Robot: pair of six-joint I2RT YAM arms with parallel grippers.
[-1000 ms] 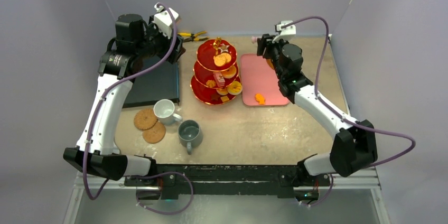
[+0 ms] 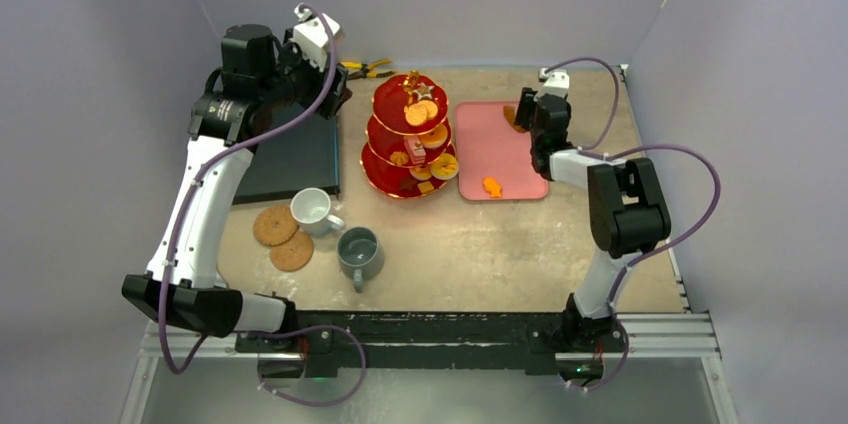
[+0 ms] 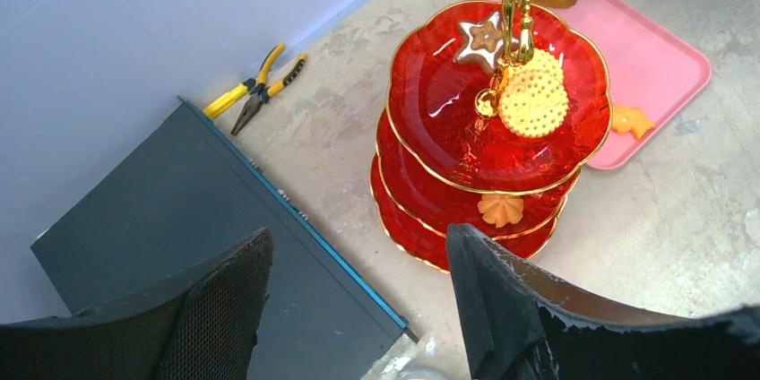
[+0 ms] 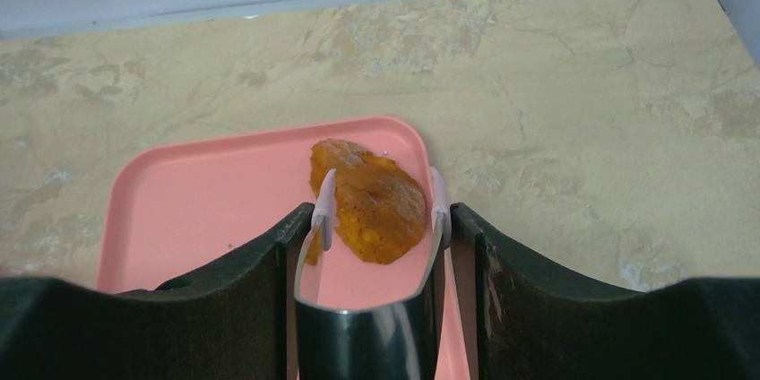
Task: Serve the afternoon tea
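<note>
The red three-tier stand (image 2: 407,114) holds biscuits and cakes, centre back. Beside it lies a pink tray (image 2: 500,149) with an orange fish piece (image 2: 492,185) and a brown pastry (image 4: 367,201) in its back right corner. My right gripper hovers at the pastry, pink fingertips part open around it; contact is unclear. My left gripper (image 2: 337,94) is up left of the stand, with something brown at its fingers, hard to identify. A white cup (image 2: 311,206), a grey mug (image 2: 359,254) and brown round coasters (image 2: 275,227) stand or lie front left.
A dark slab (image 3: 179,237) lies at the left with yellow pliers (image 3: 224,102) behind it. Walls close the back and sides. The front middle and right of the table are clear.
My right arm has drawn in and moved down and rightward to the pastry in the tray's back corner. The left arm is nearly unchanged.
</note>
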